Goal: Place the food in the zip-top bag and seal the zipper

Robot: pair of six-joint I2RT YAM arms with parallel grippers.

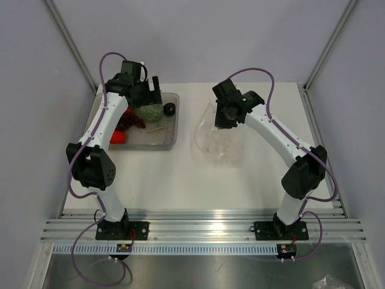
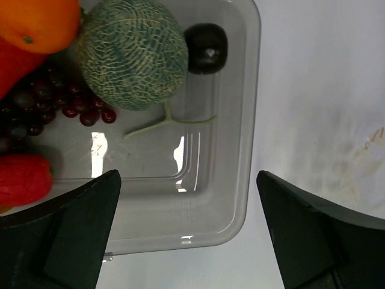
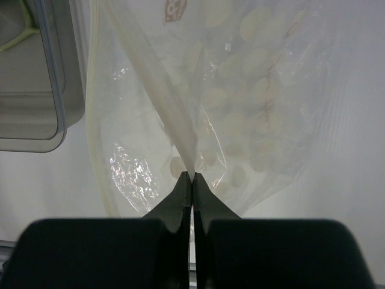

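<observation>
My left gripper (image 1: 151, 90) is open above the clear bin (image 2: 210, 229) of toy food, with nothing between its fingers. Below it lie a textured green melon (image 2: 129, 54), a dark round fruit (image 2: 206, 48), an orange (image 2: 39, 21), red grapes (image 2: 89, 113), a red fruit (image 2: 21, 179) and a green stem (image 2: 153, 125). The clear zip bag (image 1: 213, 144) lies right of the bin. My right gripper is shut at a folded strip of the bag's upper layer, which runs up from the fingertips.
The white table (image 1: 271, 180) is clear in front of and right of the bag. The bin stands close left of the bag. Metal rails edge the table.
</observation>
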